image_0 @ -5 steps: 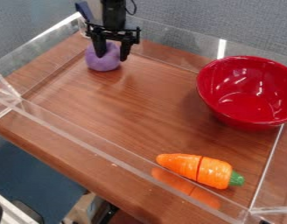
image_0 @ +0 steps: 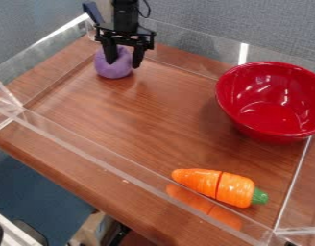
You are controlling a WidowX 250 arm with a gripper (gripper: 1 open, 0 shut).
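The black gripper (image_0: 124, 46) is at the upper left of the camera view, low over a round purple object (image_0: 114, 65), with its fingers around the object's upper part. Whether the fingers grip it or only straddle it is unclear, as the gripper covers part of it. A red bowl (image_0: 271, 100) sits on the right of the wooden surface, and a toy carrot (image_0: 214, 184) with a green top lies at the lower right.
Clear plastic walls border the work area along the back, left and front, with a wall (image_0: 109, 153) running diagonally across the lower part. The middle of the wooden surface is bare.
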